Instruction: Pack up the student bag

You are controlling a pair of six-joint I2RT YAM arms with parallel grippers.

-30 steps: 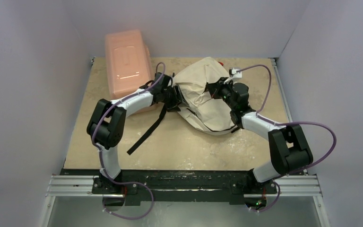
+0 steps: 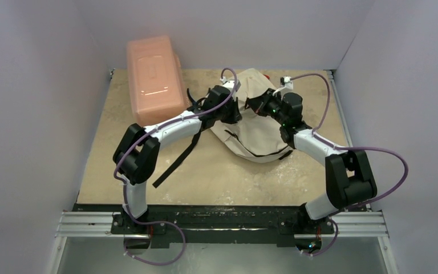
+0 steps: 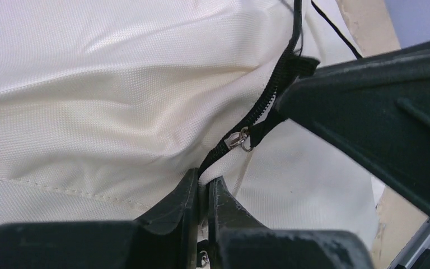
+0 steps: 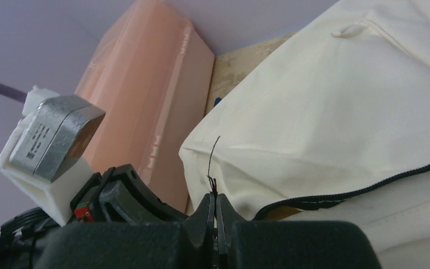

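Observation:
The cream cloth bag [image 2: 256, 128] lies on the table, its black zipper [image 3: 269, 92] curving along an edge. In the left wrist view, my left gripper is shut on a fold of the bag's cloth beside the zipper. Just above it sits the metal zipper slider [image 3: 237, 139]. A black pull tab [image 3: 266, 126] runs from the slider to the tip of my right gripper, which is shut on it. Its frayed end and a loose thread stick out past those fingertips in the right wrist view.
A large pink bin [image 2: 155, 80] stands at the back left. A black strap [image 2: 177, 162] trails from the bag across the table. Something red [image 2: 267, 76] shows behind the bag. The front of the table is clear, and both arms are close together over the bag.
My left gripper has moved right along the bag towards the right gripper and has gone from open to shut on the cloth. The right arm has hardly moved.

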